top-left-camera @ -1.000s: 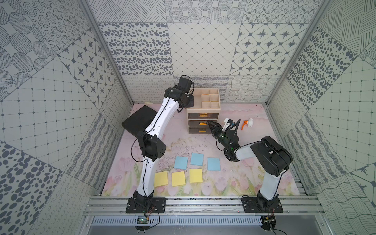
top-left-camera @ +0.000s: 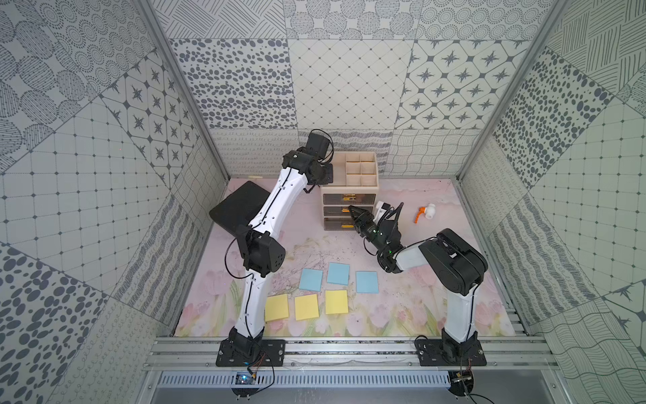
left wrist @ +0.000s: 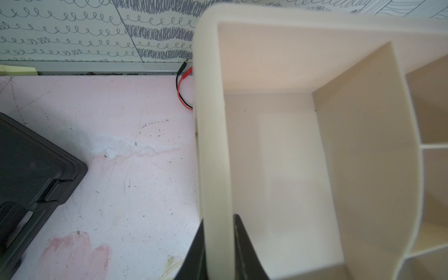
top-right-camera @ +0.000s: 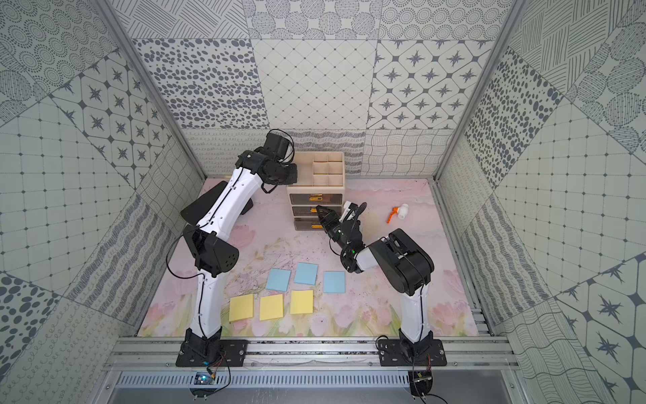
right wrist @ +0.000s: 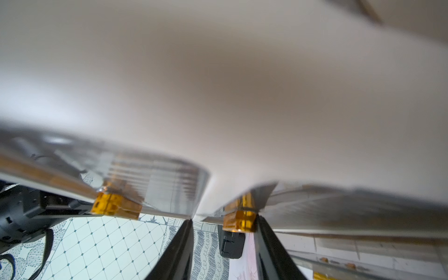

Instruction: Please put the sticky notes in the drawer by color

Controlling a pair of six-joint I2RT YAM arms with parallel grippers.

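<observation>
Three blue sticky notes lie on the table in front of the cabinet (top-left-camera: 350, 190). Closer to the front edge are three yellow notes. The top two drawers appear closed and the bottom one partly open, each with an orange handle. My left gripper is shut on the cabinet's left top wall (left wrist: 214, 140), one finger on either side. My right gripper stands open at the drawer fronts, an orange handle (right wrist: 240, 219) showing between its fingers, close to one of them. From above, its tips are by the middle drawer (top-left-camera: 329, 211).
A black case (top-left-camera: 241, 205) lies on the table left of the cabinet, near the left arm. To the right stands an orange and white object (top-left-camera: 425, 212). Compartments (top-left-camera: 361, 168) on the cabinet's top look empty. Open table lies between the cabinet and the notes.
My right gripper has moved left along the drawer fronts toward the middle drawer's handle. The left arm, the cabinet and the notes have stayed in place.
</observation>
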